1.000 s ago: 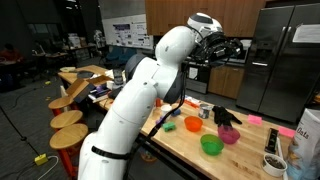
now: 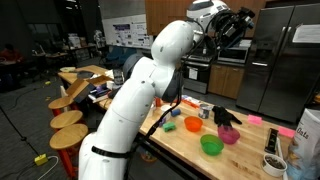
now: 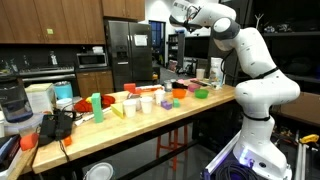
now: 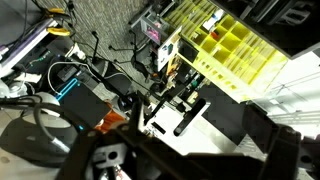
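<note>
High above the table, my gripper (image 2: 240,28) hangs in the air near the top of the first exterior view, well clear of everything on the tabletop. In the wrist view the gripper has its two dark fingers spread wide, with nothing held between them. A yellow-lit cluttered area shows far beyond them. On the table are a green bowl (image 2: 211,145), a pink bowl (image 2: 228,134), an orange bowl (image 2: 193,124) and a black cloth-like item (image 2: 225,117).
A white bag (image 2: 305,138) and a round white container (image 2: 274,165) stand at the table's right side. Stools (image 2: 69,136) line the left. In the second exterior view, a green box (image 3: 97,107) and white cups share the long table (image 3: 110,132).
The wrist and gripper have turned and shifted slightly upward at the top of the first exterior view. Objects on the table look unmoved.
</note>
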